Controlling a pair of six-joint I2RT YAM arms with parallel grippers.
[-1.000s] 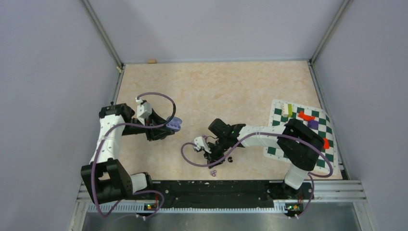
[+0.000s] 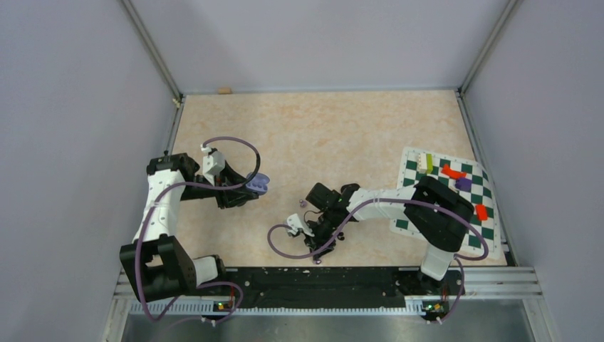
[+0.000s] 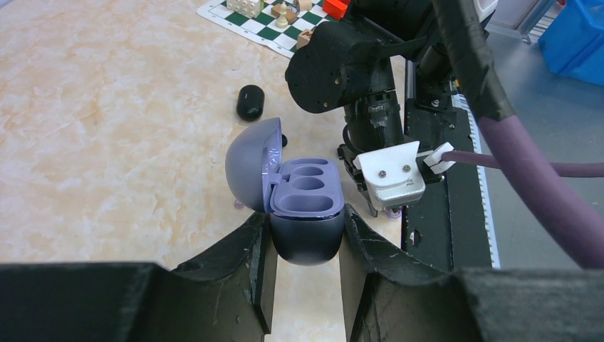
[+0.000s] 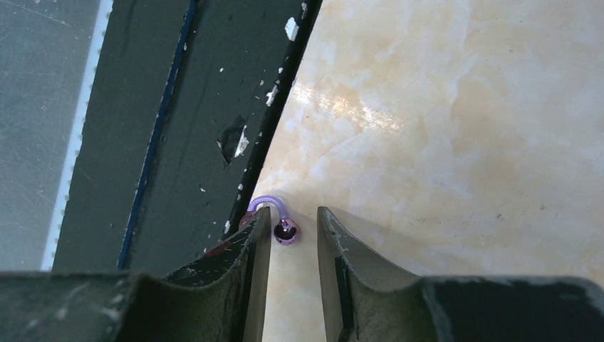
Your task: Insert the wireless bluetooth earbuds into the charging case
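My left gripper is shut on the purple charging case [image 3: 305, 242], held above the table with its lid up and empty-looking slots showing. At the table's front edge my right gripper stands part open, pointing down around a purple earbud [image 4: 286, 231]. In the right wrist view this earbud's shiny round end shows between the fingers, close to the left finger [image 4: 258, 271]; its curved band passes behind that finger. Another small purple earbud [image 2: 302, 204] lies farther back on the table.
A dark rounded case [image 3: 251, 102] and a small black piece [image 2: 341, 236] lie near the right arm. A checkered board [image 2: 409, 167] with blocks is at the right. The black front rail [image 4: 228, 139] borders the earbud closely. The table's back half is clear.
The right gripper has come forward and down to the earbud at the front edge, which has shifted slightly toward the rail. The left arm and charging case have stayed still.
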